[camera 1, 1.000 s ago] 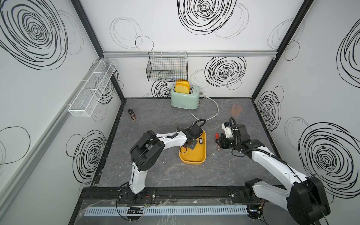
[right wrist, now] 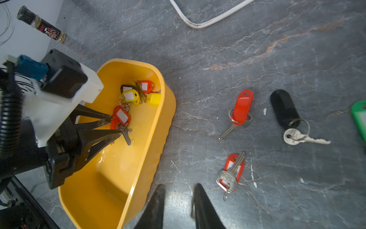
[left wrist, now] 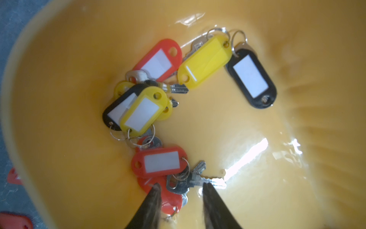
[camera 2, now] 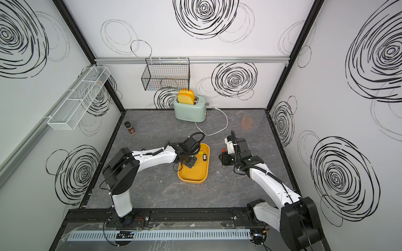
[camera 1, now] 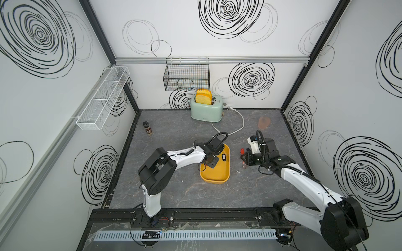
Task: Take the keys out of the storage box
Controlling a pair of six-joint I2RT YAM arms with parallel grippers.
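Note:
The yellow storage box (right wrist: 148,152) holds several tagged keys: red tags (left wrist: 156,162), yellow tags (left wrist: 204,57) and black tags (left wrist: 249,78). My left gripper is open over a red-tagged bunch (right wrist: 121,115) inside the box, its blurred fingertips apart. My right gripper hovers right of the box, fingers apart. Under and ahead of it lie keys with a red tag (right wrist: 241,106), another red tag (right wrist: 230,173), a black tag (right wrist: 284,108) and a green tag (right wrist: 360,118).
A mint toaster (camera 1: 206,110) with its white cord stands at the back. A spice jar (camera 1: 147,128) is at the back left. A black wire basket (camera 1: 186,75) and white rack (camera 1: 100,100) hang on the walls. Bare table lies left of the box.
My left arm has shifted slightly, its elbow moving left and its wrist turning over the box. My right arm looks unchanged.

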